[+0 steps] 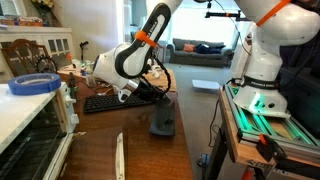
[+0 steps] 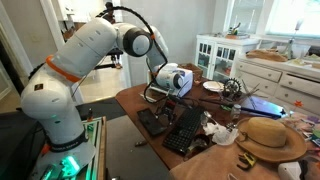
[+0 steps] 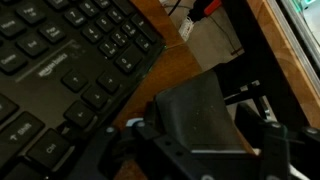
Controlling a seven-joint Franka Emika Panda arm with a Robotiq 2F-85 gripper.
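Observation:
A dark, flat rectangular object stands out against the brown table in exterior view 1, below the gripper. The wrist view has the same dark object in front of the gripper, with black finger parts on both sides of its near end. Whether the fingers touch it or grip it cannot be made out. Exterior view 2 shows the dark object low over or on the table, close to the gripper.
A black keyboard lies beside the dark object. Farther along the table are a brown hat and several small items. Blue tape sits on a white surface at the left. The brown table is mostly bare in front.

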